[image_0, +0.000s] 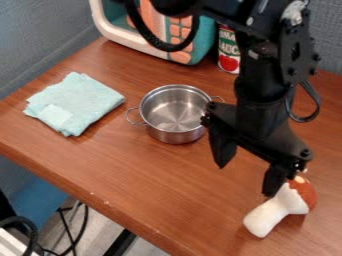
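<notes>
The black gripper (247, 159) hangs over the right half of the wooden table, its two fingers spread apart with nothing seen between them. Below its right finger a toy mushroom (267, 214) with a white stem and red spotted cap lies on its side, the cap partly behind that finger.
A steel pot (175, 125) stands left of the gripper. A folded light-blue towel (74, 100) lies at the left. A toy microwave (147, 30) and a red-and-white can (229, 55) stand at the back. The front-left of the table is clear.
</notes>
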